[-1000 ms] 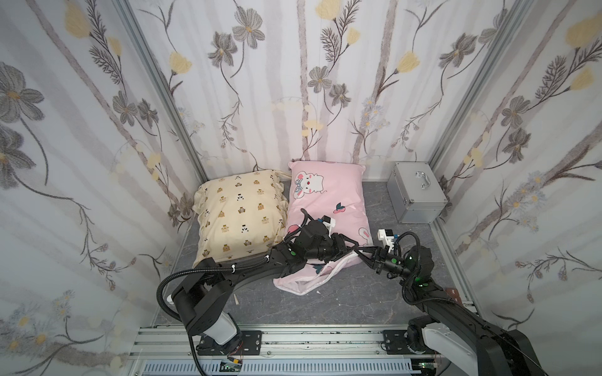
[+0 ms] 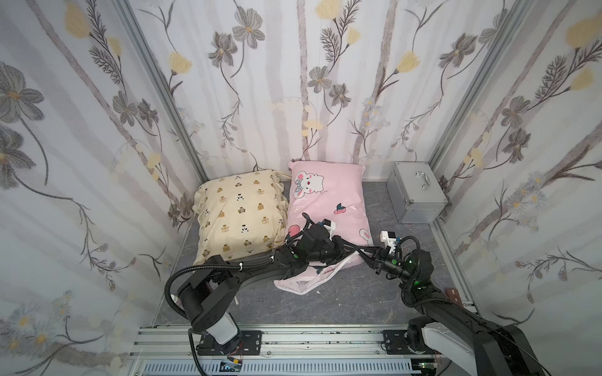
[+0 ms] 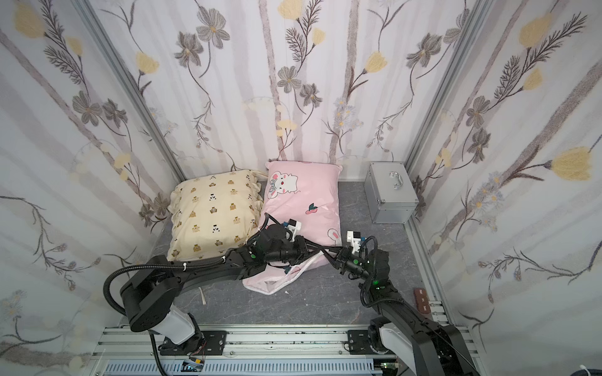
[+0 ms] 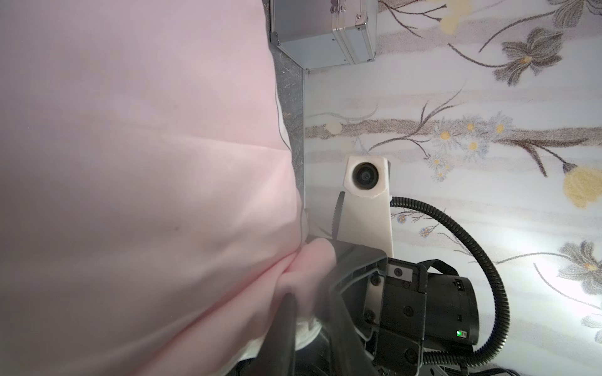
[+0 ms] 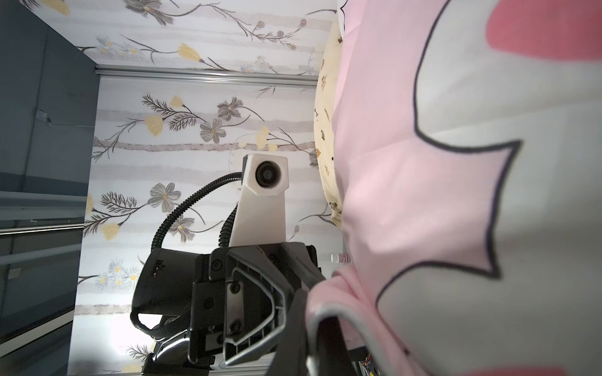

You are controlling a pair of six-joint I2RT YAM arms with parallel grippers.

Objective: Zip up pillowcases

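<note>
The pink pillowcase [image 2: 338, 188] with a white mouse print lies in the middle, its near end slack with a white-edged opening [image 2: 316, 285]. At its near right corner the two grippers meet. My left gripper is part open beside the folded cloth, its dark fingers [image 4: 283, 338] apart; no cloth is clearly caught there. My right gripper is shut on the white hem of the pillowcase, which shows as a thin strip between its fingers. The zipper pull cannot be made out, and the left arm covers part of the pillow.
A cream pillow [image 3: 213, 213] with small bear prints lies left of the pink one. A silver case [image 2: 419, 191] stands at the back right. Grey floor [image 2: 257, 307] is bare in front of the pillows.
My left gripper has shifted slightly toward the right gripper, and its fingers look narrower than before. The right arm and both pillows have hardly moved.
</note>
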